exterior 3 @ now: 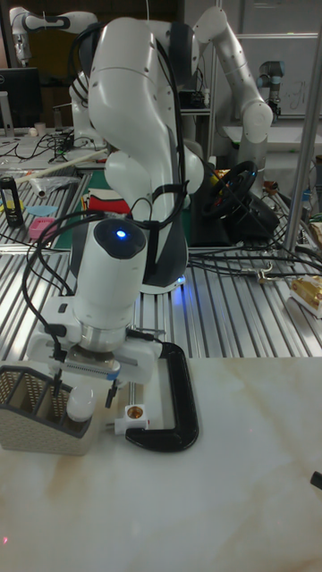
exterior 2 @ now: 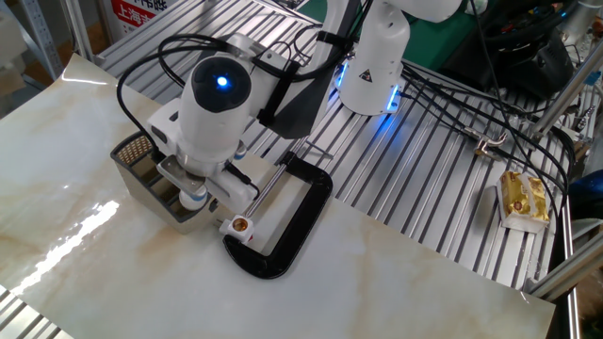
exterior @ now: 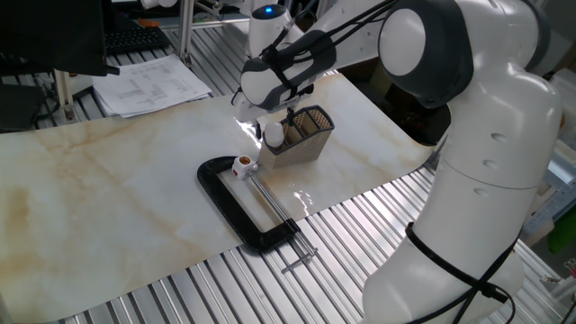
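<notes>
A white, rounded, bulb-like object (exterior: 274, 135) sits in the end compartment of a beige mesh basket (exterior: 301, 150), its top rising above the rim. My gripper (exterior: 275, 122) points down over that end. Its dark fingers (exterior 3: 112, 391) stand apart on either side of the white object, so the fingers look open. The exterior view 3 shows the white object (exterior 3: 81, 403) below the hand, by the basket's near corner. From exterior view 2 the hand hides much of the basket (exterior 2: 151, 193), with only part of the white object (exterior 2: 193, 200) visible.
Close beside the basket lies a black C-clamp (exterior: 232, 211), a small white piece with a copper-coloured centre (exterior: 243, 166) at its screw end. Papers (exterior: 148, 85) lie at the back left. Much of the marbled board (exterior: 99, 207) is bare.
</notes>
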